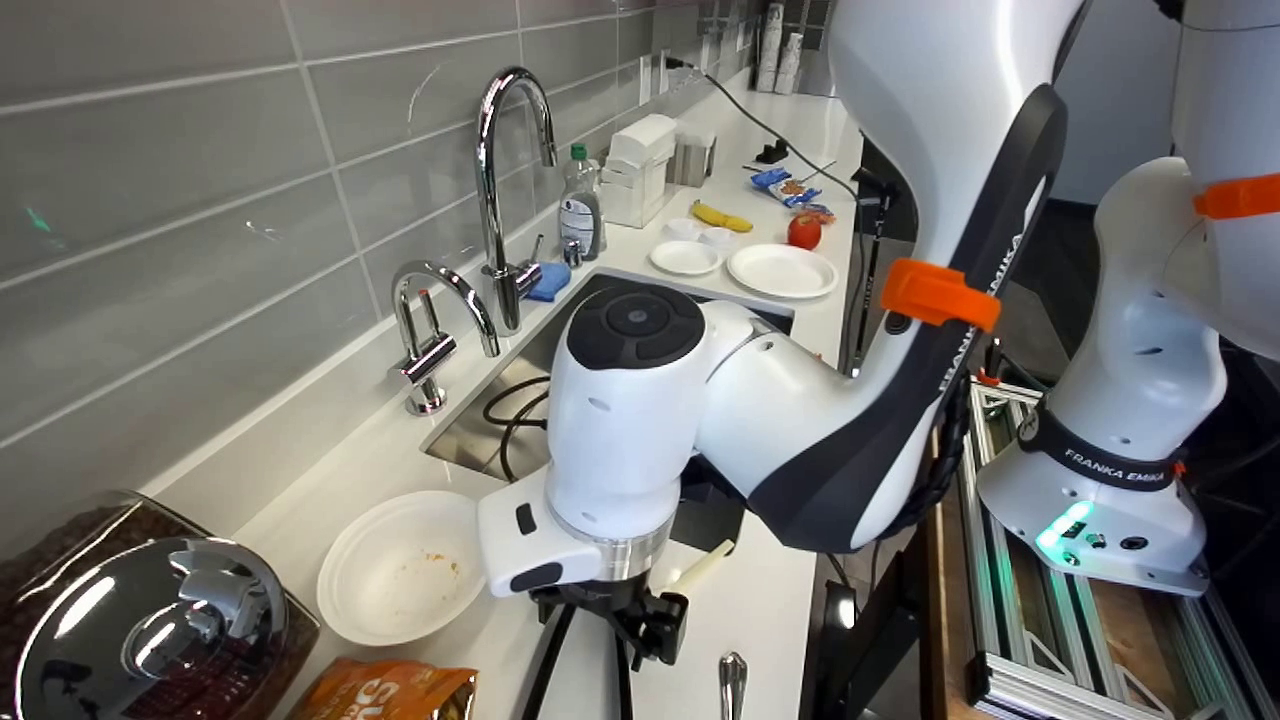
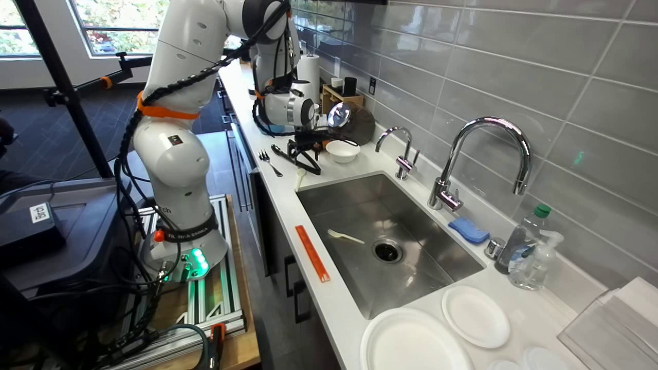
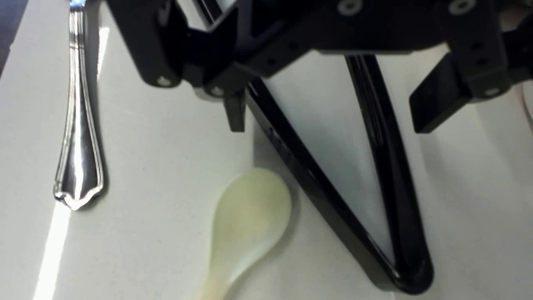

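Observation:
My gripper is open over the counter, its two fingers [image 3: 235, 112] wide apart with nothing held. Beneath it lie black tongs [image 3: 307, 170], spread in a V on the white surface; both arms of the V pass under the gap between the fingers, and their upper ends are hidden by the gripper. A pale spoon [image 3: 252, 210] rests just left of the tongs in the wrist view, its handle running out of frame. Farther left is a silver fork [image 3: 77, 150], of which only the handle shows there; exterior view 2 shows the whole fork [image 2: 270, 162].
A white bowl [image 1: 402, 570] with crumbs stands close to the gripper on the wall side, near an orange bag [image 1: 390, 692] and a lidded jar [image 1: 156, 636]. The sink [image 2: 370, 265] holds another pale utensil [image 2: 345, 236]. A red strip [image 2: 312, 253] lies along the counter's front edge.

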